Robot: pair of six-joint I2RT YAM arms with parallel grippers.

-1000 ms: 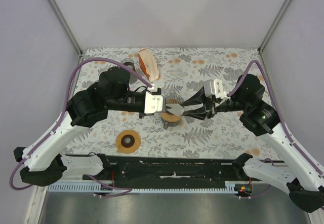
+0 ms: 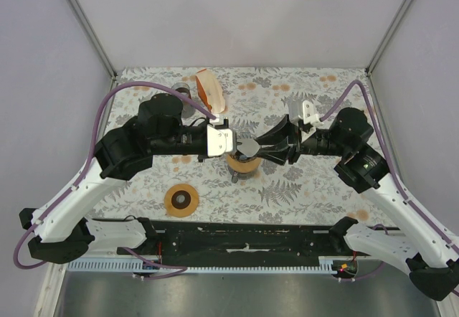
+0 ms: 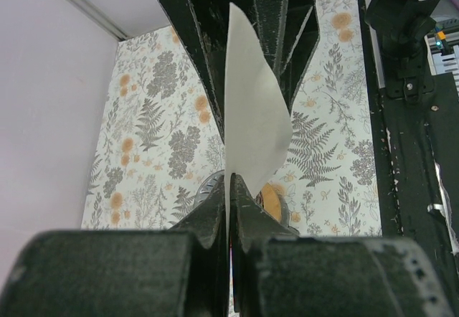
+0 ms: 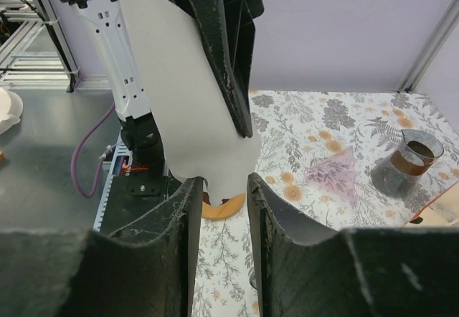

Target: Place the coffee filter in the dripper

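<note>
A folded white filter (image 2: pixel 247 147) hangs over the dripper (image 2: pixel 239 163) in the middle. My left gripper is shut with the filter's lower edge between its fingertips. From the right, my right gripper (image 2: pixel 264 147) reaches to the same filter; in the right wrist view its fingertips (image 4: pixel 257 184) stand part open at the paper's lower end. The dripper is mostly hidden beneath the filter and grippers.
A carafe (image 4: pixel 405 161) stands at the back left of the table, beside a pack (image 2: pixel 210 87) of filters. A round wooden stand (image 2: pixel 181 199) lies at the front left. The back right of the table is clear.
My right gripper has shifted slightly and tilted at the filter over the last second. The left arm has hardly moved.
</note>
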